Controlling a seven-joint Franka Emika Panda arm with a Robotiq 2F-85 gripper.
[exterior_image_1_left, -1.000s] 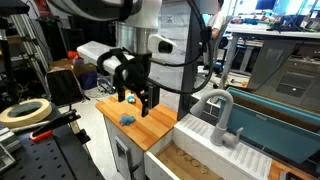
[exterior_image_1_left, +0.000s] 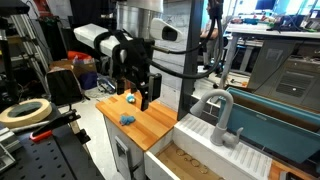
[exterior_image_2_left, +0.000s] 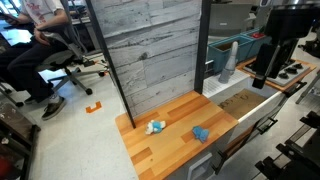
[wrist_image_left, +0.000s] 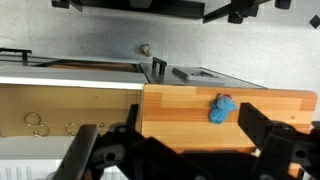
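My gripper (exterior_image_1_left: 131, 95) hangs open above the wooden counter (exterior_image_1_left: 156, 120), with nothing between its fingers. A small blue crumpled-looking object (exterior_image_1_left: 127, 119) lies on the counter below it; in the wrist view this blue object (wrist_image_left: 221, 108) shows to the right, near one finger. A second small item, blue and white (exterior_image_2_left: 155, 127), sits farther back on the counter, close to the wall panel. Beside the counter an open drawer (wrist_image_left: 75, 98) has a few thin rings on its floor.
A grey faucet (exterior_image_1_left: 222, 105) rises from the white sink surface behind the drawer. The white plank wall (exterior_image_2_left: 165, 55) borders the counter's back. A roll of tape (exterior_image_1_left: 26, 112) lies on the dark table at left. Bare wood surrounds the blue object.
In exterior view 1 my gripper has shifted slightly upward over the last second. The objects on the counter have stayed put.
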